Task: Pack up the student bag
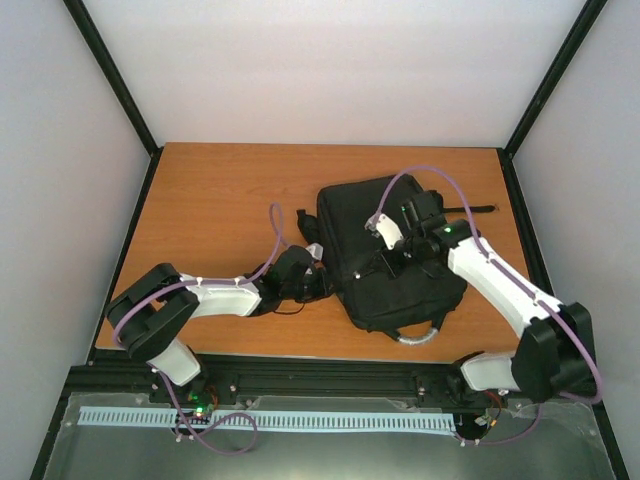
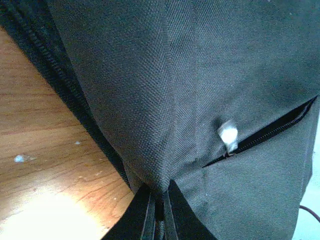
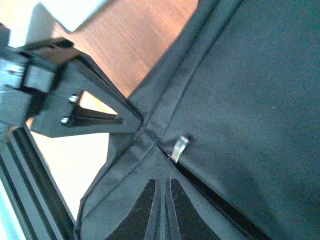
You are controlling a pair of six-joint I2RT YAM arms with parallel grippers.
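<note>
The black bag [image 1: 400, 300] lies flat on the table's right side. Across its front a zipped pocket gapes as a dark slot [image 3: 215, 200], with a pale zipper pull [image 3: 179, 148] at the slot's left end. My left gripper is shut on a fold of cloth at the bag's left edge. Its fingers [image 3: 112, 102] also show in the right wrist view, touching that edge. Over the front of the bag, my right gripper is shut with nothing visible between its fingertips. It stands apart from the zipper pull.
A strap [image 1: 475, 209] reaches right from the bag, and its handle loop [image 1: 418, 337] points to the table's front edge. The left part of the wooden table [image 1: 220, 210] is bare. Both arms are close together over the bag.
</note>
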